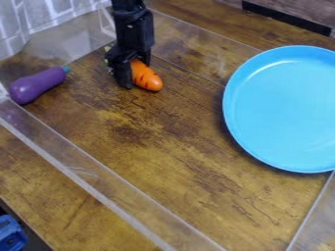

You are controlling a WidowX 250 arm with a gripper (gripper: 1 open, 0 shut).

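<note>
An orange toy carrot (147, 79) lies on the wooden table at the upper middle, its leafy top mostly hidden. The black gripper (128, 64) reaches down from the top edge onto the carrot's top end; whether its fingers are closed on it is unclear. A purple toy eggplant (37, 85) lies to the left.
A large blue plate (281, 110) fills the right side. A pale wall or sheet is at the upper left, and a blue object (8, 233) shows at the lower left corner. The lower middle of the table (157, 176) is clear.
</note>
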